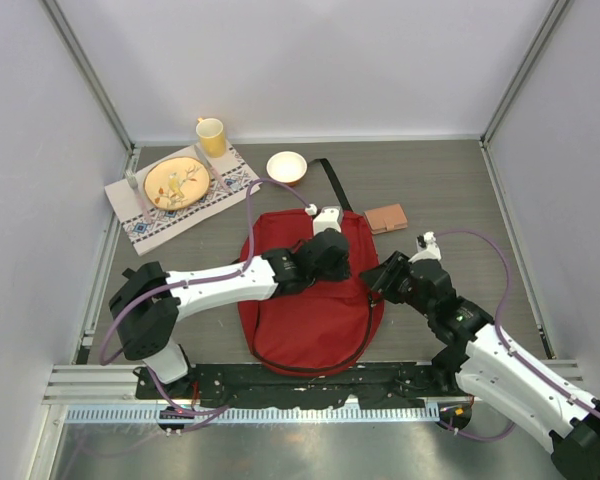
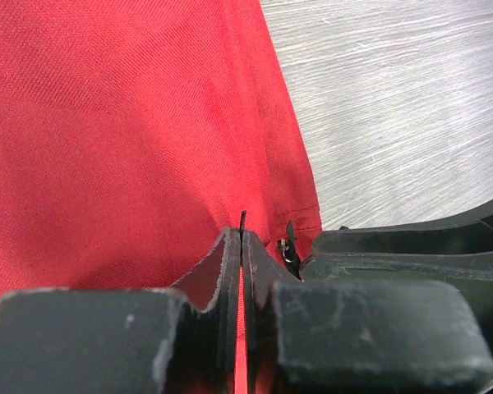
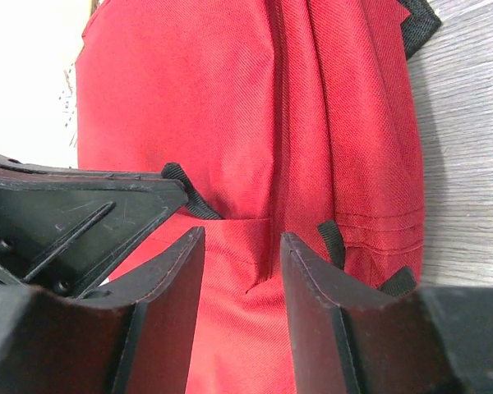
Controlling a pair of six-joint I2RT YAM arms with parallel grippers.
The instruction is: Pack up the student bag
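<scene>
The red bag (image 1: 310, 330) lies flat in the middle of the table, with a dark zipper line along its lower part. Over its right side, my left gripper (image 1: 346, 274) has its fingertips very close together; in the left wrist view I cannot tell whether a gap remains. Beside it, at the bag's right edge, is my right gripper (image 1: 370, 284). Its fingers (image 3: 185, 263) stand apart in the right wrist view, with only red cloth visible beyond the gap. A small dark zipper pull (image 2: 290, 250) shows by the right gripper's finger. Black tabs (image 3: 333, 244) stick out along the bag's edge.
A brown wallet-like item (image 1: 386, 218) lies right of the bag's top. Behind are a white bowl (image 1: 286, 167), a yellow mug (image 1: 211, 137) and a plate (image 1: 177, 184) on a patterned mat (image 1: 150, 235). Bare table (image 1: 470, 210) shows at the right.
</scene>
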